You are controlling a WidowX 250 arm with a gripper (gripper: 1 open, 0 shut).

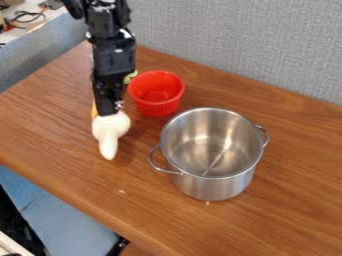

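My black gripper (110, 104) hangs just above a white, bulb-shaped object (110, 131) with a narrow end pointing toward the table's front. The gripper looks shut; whether it touches that object I cannot tell. A yellow-orange elongated object behind the gripper is mostly hidden by it. To the right stands a red bowl (156, 92), and in front of that a steel pot (213, 156) with two wire handles.
The wooden table (287, 200) is otherwise clear to the right and at the front left. A grey padded wall (254, 45) runs along the back. Cables and small items lie beyond the top left edge.
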